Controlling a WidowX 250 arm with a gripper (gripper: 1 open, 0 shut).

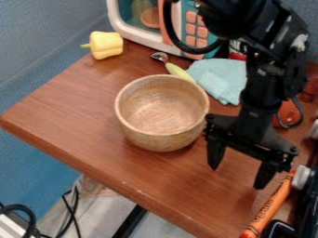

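My black gripper hangs over the wooden table to the right of a wooden bowl, its two fingers spread wide apart with only bare tabletop visible between them. The orange marker-like stick with a white end lies at the right edge, below and right of the gripper.
A yellow pepper sits at the back left. Behind the bowl are a toy microwave, a small spoon, a yellow-green item and a light blue cloth. Red items lie at the right. The left of the table is otherwise clear.
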